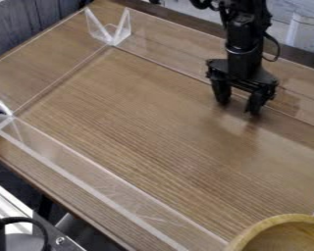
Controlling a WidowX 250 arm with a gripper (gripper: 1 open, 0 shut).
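My black gripper (239, 90) hangs from the top of the camera view over the wooden table (133, 127), at the upper right. Its two fingers point down and stand apart near the tabletop, so it is open. I cannot make out any object between them; the dark shapes around the fingertips are hard to tell apart.
A yellow wooden bowl (281, 237) is cut off at the lower right corner. Clear plastic pieces line the table's left and upper left edges. A dark object sits at the bottom left corner. The middle of the table is bare.
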